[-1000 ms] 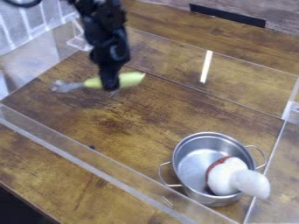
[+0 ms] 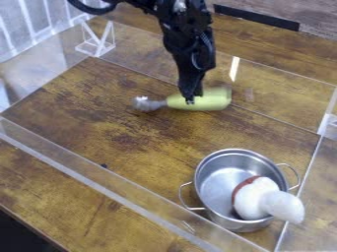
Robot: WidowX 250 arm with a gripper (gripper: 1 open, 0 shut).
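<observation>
My black gripper [image 2: 190,94] hangs in the upper middle of the camera view, at a pale yellow-green elongated object [image 2: 207,99], which has a silver spoon-like piece [image 2: 150,103] sticking out to the left. Whether the fingers are closed on it is hard to tell. At the lower right stands a steel pot [image 2: 210,177] with two handles, holding a white object [image 2: 278,205] with a reddish-brown part.
A clear acrylic wall encloses the wooden table [image 2: 93,128]. A white bracket [image 2: 95,39] stands at the back left. The left and middle of the table are otherwise bare.
My gripper and the yellow-green object with its silver piece have moved right and toward the front, closer to the pot. The pot is unchanged.
</observation>
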